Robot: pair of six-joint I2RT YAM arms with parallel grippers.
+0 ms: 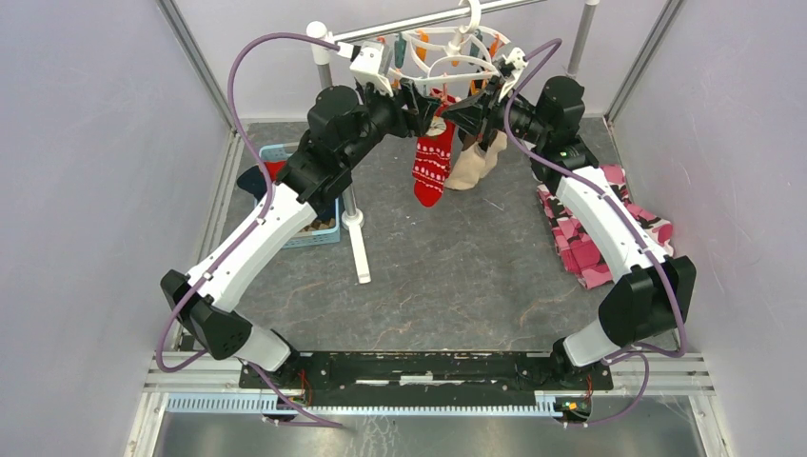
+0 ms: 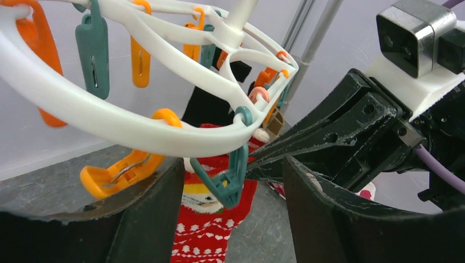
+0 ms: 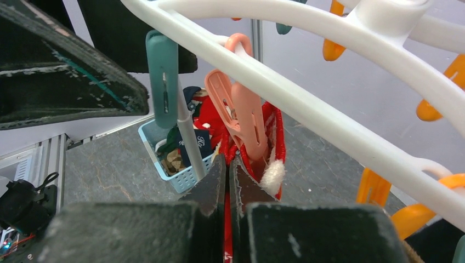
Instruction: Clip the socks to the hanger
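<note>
From the white hanger [image 1: 447,78] hangs a red patterned sock [image 1: 433,167]; in the right wrist view, a pink clip [image 3: 249,115] sits at its cuff. My right gripper is shut, its tips against the red cuff below that clip. Whether cloth is pinched between them is hard to see. My left gripper is open by the hanger ring, fingers apart, with a teal clip [image 2: 233,175] hanging in the gap. Behind that clip the red sock shows in the left wrist view. A beige sock [image 1: 476,164] hangs beside the red one.
Orange clips [image 2: 141,60] and more teal ones hang round the ring. A blue basket [image 3: 181,178] of socks stands on the floor at left. Pink patterned cloth [image 1: 580,233] lies at right. The middle of the grey floor is clear.
</note>
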